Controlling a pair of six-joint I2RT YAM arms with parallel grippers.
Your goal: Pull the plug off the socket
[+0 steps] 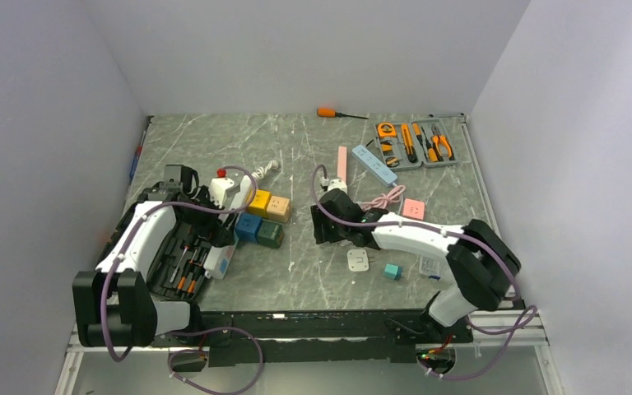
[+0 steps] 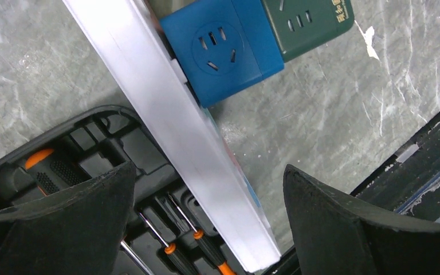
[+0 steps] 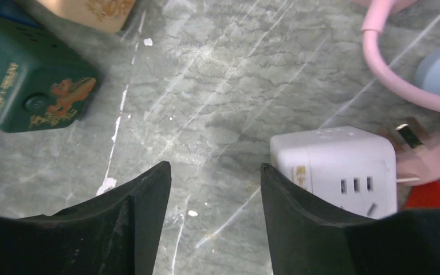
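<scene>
My left gripper hangs open over a long white power strip (image 2: pixel 166 132) beside the tool tray, with a blue socket block (image 2: pixel 217 51) and green block (image 2: pixel 306 23) above it in the left wrist view. My right gripper is low, its fingers apart and nothing held, just left of a white socket block (image 3: pixel 338 163). Behind that block are pink and red pieces, with something metal-pronged (image 3: pixel 412 137); whether this is plugged into anything I cannot tell.
An open tool case (image 1: pixel 415 144), a blue power strip (image 1: pixel 374 164) and a pink strip (image 1: pixel 341 160) lie at the back right. A white adapter (image 1: pixel 358 260) and teal cube (image 1: pixel 393 271) lie near the front. Bare table lies between the coloured blocks and my right gripper.
</scene>
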